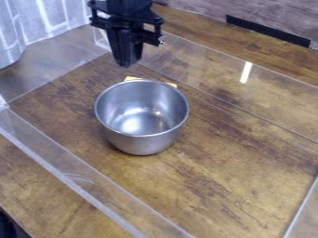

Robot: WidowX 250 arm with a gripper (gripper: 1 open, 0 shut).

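A black gripper (125,54) hangs in the upper middle of the camera view, above and behind a steel pot (141,130); its fingers are too dark and small to show how far apart they are. The pot stands upright on the wooden floor of the work area, with an empty inside. A small yellow object (166,83) lies just behind the pot, partly hidden by it.
Clear plastic walls edge the wooden surface (224,167), along the left, back and lower right. A white curtain (37,19) hangs at the upper left. The right half of the surface is clear.
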